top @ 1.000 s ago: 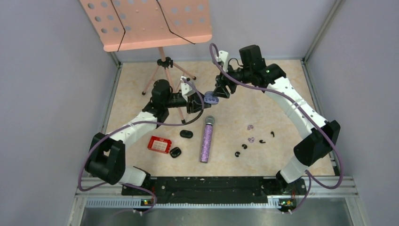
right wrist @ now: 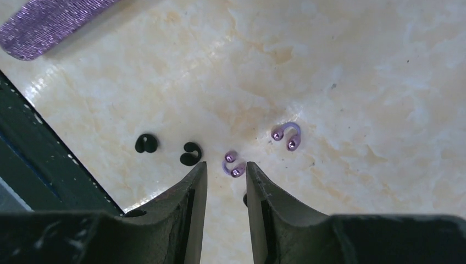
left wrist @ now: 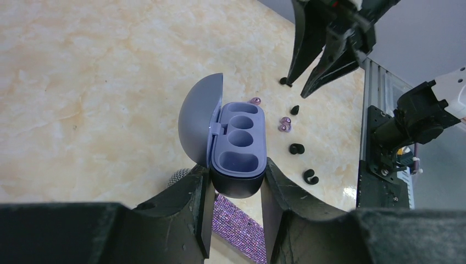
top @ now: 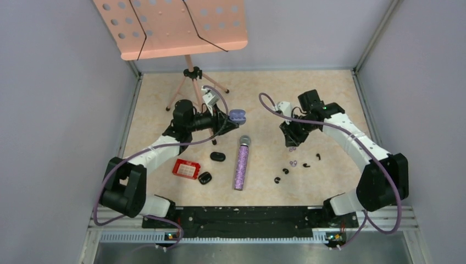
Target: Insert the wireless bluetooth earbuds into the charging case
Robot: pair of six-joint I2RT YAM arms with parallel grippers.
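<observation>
My left gripper is shut on a lavender charging case [left wrist: 239, 143], held upright with its lid open and its slots showing empty. My right gripper hangs part open over the loose earbuds, with nothing visible between its fingers. A lavender earbud [right wrist: 286, 132] and a second lavender earbud [right wrist: 237, 171] lie on the table below it. Several black earbuds lie around them, one partly hidden behind the right fingertips.
A glittery purple microphone [top: 241, 165] lies mid-table. Black cases [top: 217, 157] and a red box [top: 186, 169] are at the left. A pink music stand [top: 170, 33] stands at the back.
My right arm has moved away from the held case, down and right to over the earbuds. My left gripper with the case has shifted slightly left.
</observation>
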